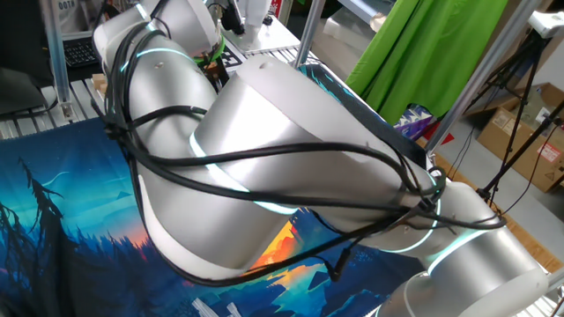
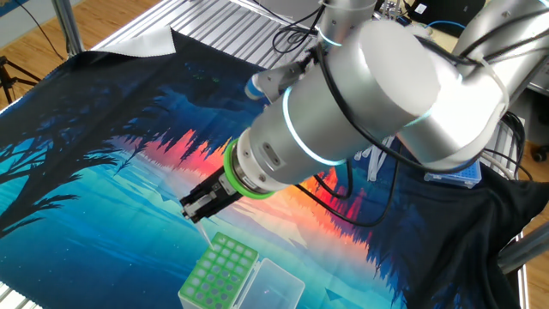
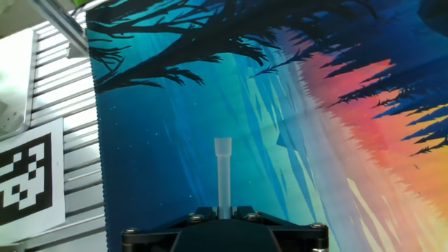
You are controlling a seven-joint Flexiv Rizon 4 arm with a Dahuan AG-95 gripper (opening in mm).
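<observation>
A slender translucent tube (image 3: 223,171) with a wider end stands out from between the fingertips of my gripper, which is shut on it. In exterior view 2, the gripper (image 2: 189,209) tilts down toward the lower left. From it the tube (image 2: 205,234) slants down to the far edge of the green rack (image 2: 225,262), a box with a grid of holes. Whether its end touches the rack or is above it, I cannot tell. Exterior view 1 has the gripper hidden behind the arm.
Beside the rack lies a clear open lid (image 2: 273,287). A blue box (image 2: 459,175) and several thin white pieces (image 2: 375,160) are farther right, near the arm. The printed cloth (image 2: 111,245) left of the rack is bare.
</observation>
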